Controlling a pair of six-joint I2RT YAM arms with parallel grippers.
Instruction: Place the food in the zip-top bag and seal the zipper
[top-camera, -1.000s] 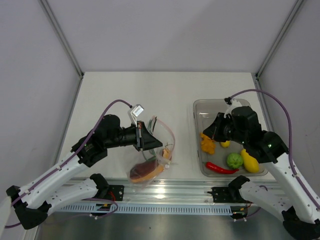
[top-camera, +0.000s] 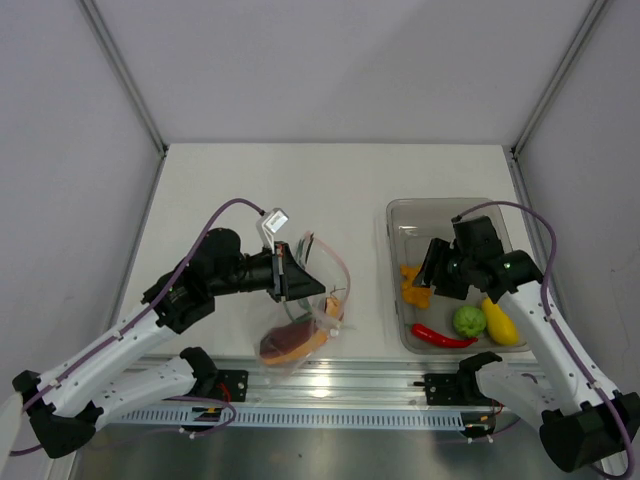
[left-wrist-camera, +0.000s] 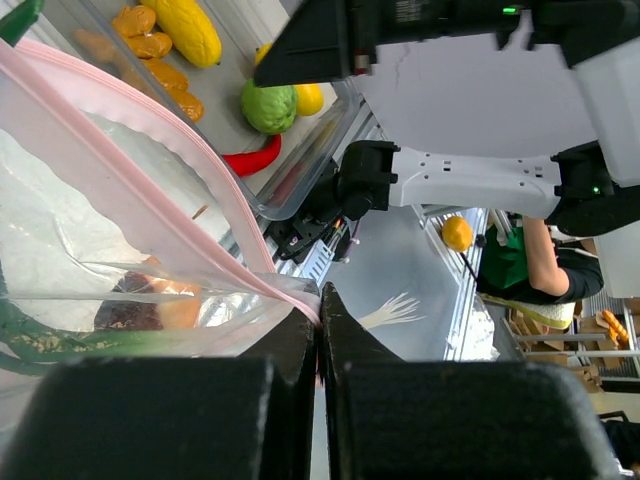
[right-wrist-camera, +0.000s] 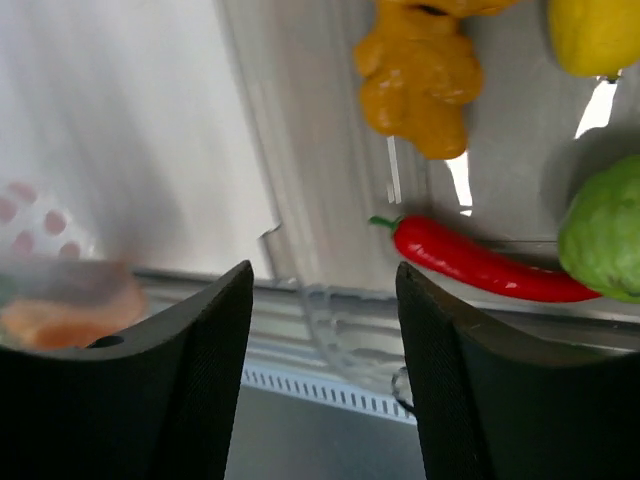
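Note:
The clear zip top bag (top-camera: 262, 318) stands mouth-up left of the middle, its pink rim (left-wrist-camera: 150, 130) spread open. Inside lie a brown-and-orange piece of food (top-camera: 287, 342) and something long and green (left-wrist-camera: 90, 343). My left gripper is shut on a corner of that rim. Over the grey tray (top-camera: 398, 215), my right gripper (top-camera: 428, 272) is open, nothing between its fingers. Orange lumpy food (right-wrist-camera: 420, 85), a red chili (right-wrist-camera: 480, 262), a green round vegetable (top-camera: 469, 321) and a yellow one (top-camera: 501, 324) lie in the tray; the right arm covers part of it.
Bare white table (top-camera: 280, 180) stretches behind the bag and between bag and tray. The metal rail (top-camera: 320, 372) runs along the front edge. Walls stand at the back and both sides.
About a second ago my right gripper was higher over the tray; now it is lower. The left arm and the bag have stayed put.

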